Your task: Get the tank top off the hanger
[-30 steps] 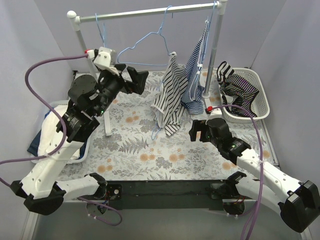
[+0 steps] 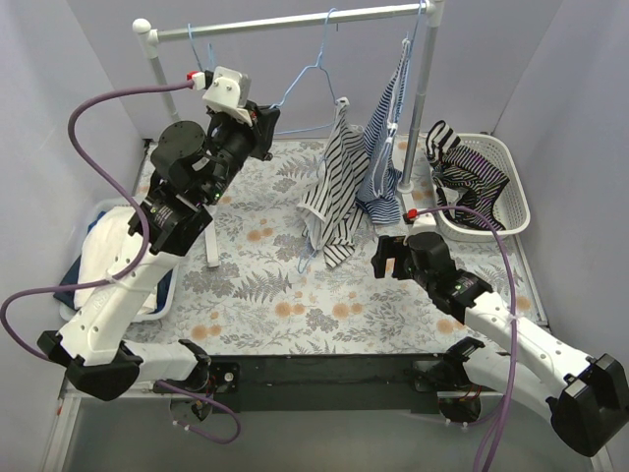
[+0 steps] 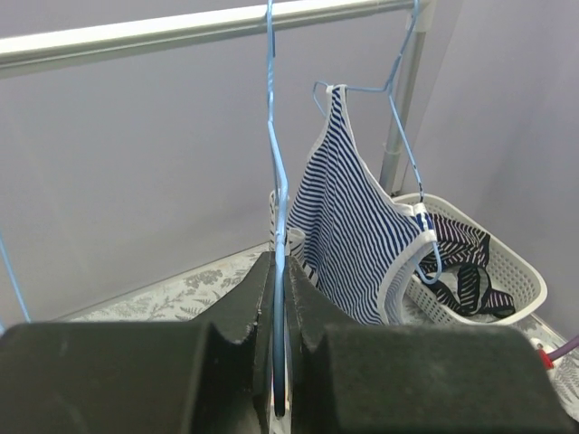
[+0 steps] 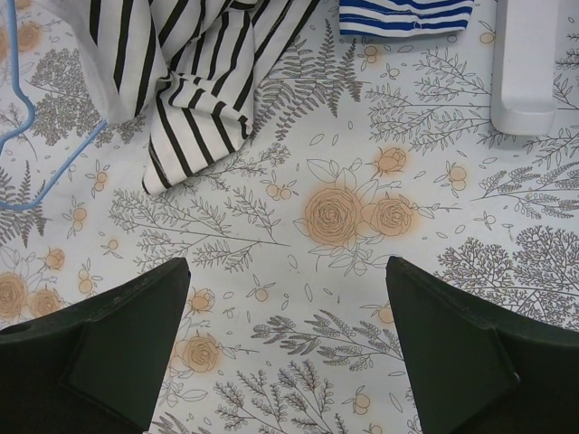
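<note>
A blue wire hanger (image 2: 303, 75) hangs from the rail, and my left gripper (image 2: 265, 130) is shut on its left end. In the left wrist view the hanger (image 3: 277, 181) runs edge-on down between the shut fingers. The black-and-white striped tank top (image 2: 336, 187) droops from the hanger's right side, its lower end near the table. Low in front of it my right gripper (image 2: 390, 258) stands open and empty. From the right wrist view, the striped cloth (image 4: 194, 81) lies beyond the fingers, apart from them.
A navy striped top (image 3: 348, 217) hangs on another hanger at the right. A white basket (image 2: 513, 197) with dark striped cloth stands at the right; a bin (image 2: 165, 295) with white cloth at the left. Another blue hanger (image 2: 209, 56) is on the rail's left. The front table is clear.
The left gripper has moved toward the back and its fingers have gone from open to shut on the hanger's left end. The right arm and the striped top look unmoved.
</note>
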